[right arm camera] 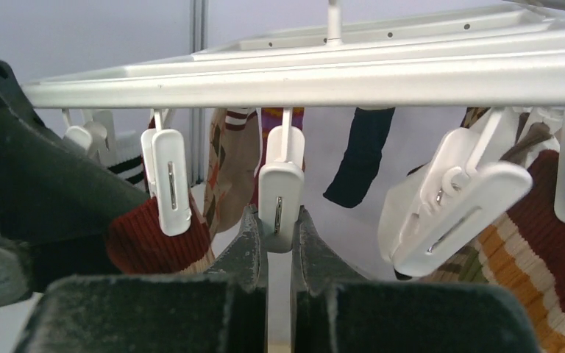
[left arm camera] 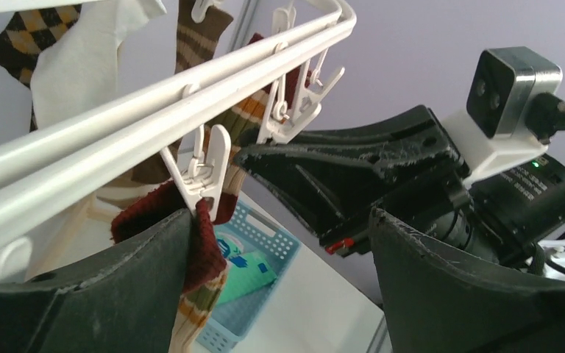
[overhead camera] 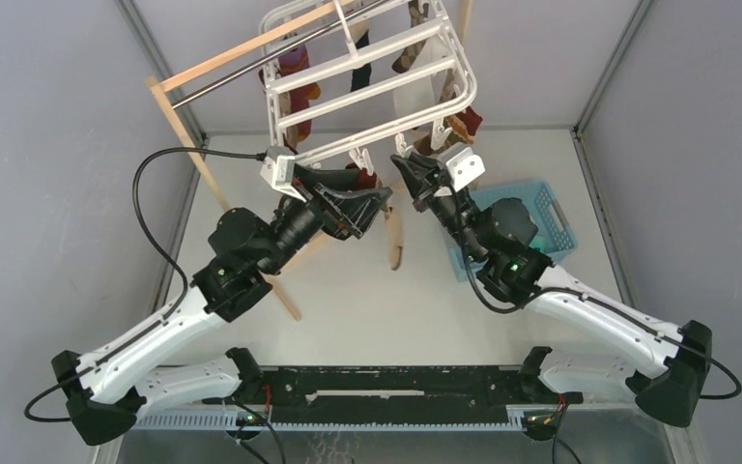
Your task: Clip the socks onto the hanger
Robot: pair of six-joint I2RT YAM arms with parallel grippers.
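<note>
The white hanger [overhead camera: 367, 77] hangs with several socks clipped on it. My right gripper is shut on a white clip at the front rail; in the left wrist view it reaches in from the right. My left gripper [overhead camera: 367, 208] is open below the front rail. Past its fingers, a maroon striped sock [left arm camera: 206, 261] hangs just under a clip [left arm camera: 199, 176]; whether that clip grips it I cannot tell. A dark sock [right arm camera: 360, 154] and other patterned socks hang behind.
A wooden frame [overhead camera: 188, 72] with a metal bar carries the hanger. A blue basket [overhead camera: 556, 222] with green items stands on the table at the right, under my right arm. Walls enclose both sides.
</note>
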